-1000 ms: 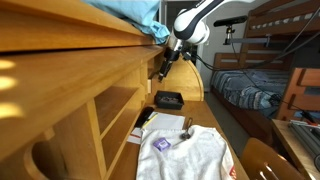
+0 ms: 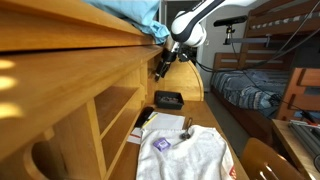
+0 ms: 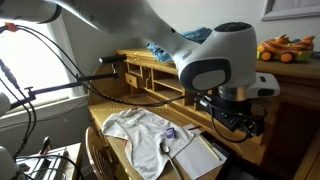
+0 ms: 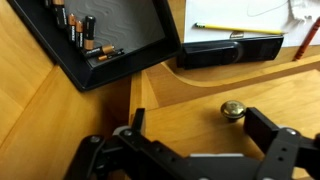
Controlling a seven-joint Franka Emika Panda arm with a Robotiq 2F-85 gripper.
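My gripper is open, its fingers spread on either side of the wooden drawer front. A small round brass knob (image 4: 233, 110) on that front shows between them, closer to the right finger (image 4: 262, 130); whether they touch cannot be told. From exterior view 2, the gripper (image 3: 238, 122) hangs beside the wooden shelf unit (image 3: 285, 110), above the desk's back edge. Exterior view 1 has the arm (image 2: 188, 28) at the far end of the desk, by the shelf.
A black tray (image 4: 150, 45) holds several batteries (image 4: 88, 30). Beside it lie a black case (image 4: 235, 52), a yellow pencil (image 4: 225, 27) and white paper (image 4: 270, 12). A white cloth (image 2: 190, 155) covers the near desk, with a purple item (image 2: 162, 144) on it. A toy car (image 3: 287, 47) stands atop the shelf.
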